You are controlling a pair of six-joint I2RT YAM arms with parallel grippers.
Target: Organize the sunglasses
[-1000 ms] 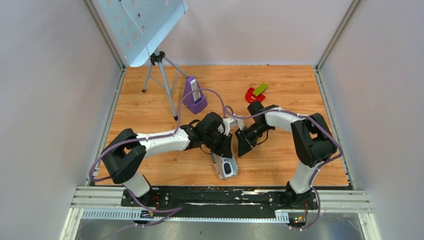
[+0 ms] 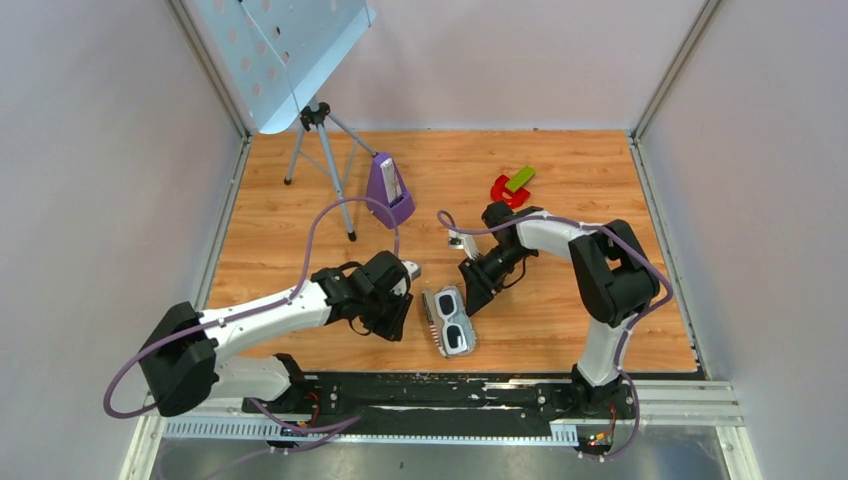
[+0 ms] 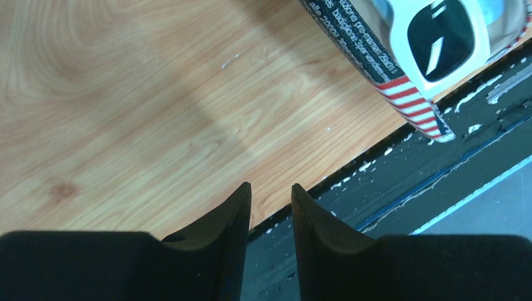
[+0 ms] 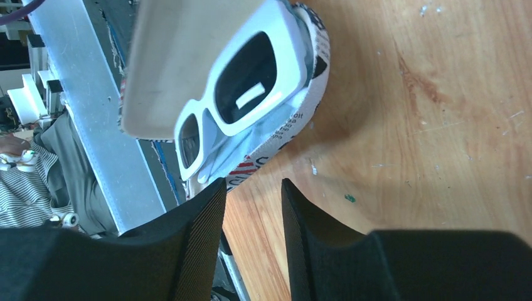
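White sunglasses (image 2: 450,322) lie on a blue cloth in an open case (image 4: 310,88) with printed edges and red stripes, near the table's front edge. My left gripper (image 2: 398,330) is left of the case, its fingertips slightly apart with nothing visible between them; whether it counts as shut is unclear. My right gripper (image 2: 478,305) stands partly open at the case's right side, with nothing seen between its fingers. In the right wrist view the case's near end is just beyond the fingertips.
A purple metronome (image 2: 385,195) stands at back centre beside a tripod (image 2: 335,170). A red magnet (image 2: 505,195) and green block (image 2: 520,177) lie at back right. The wooden table (image 2: 280,240) has free room at left. The dark front edge is close to the case.
My left gripper has moved left and toward the front, off the case, uncovering the sunglasses. The right arm has shifted slightly left and toward the front.
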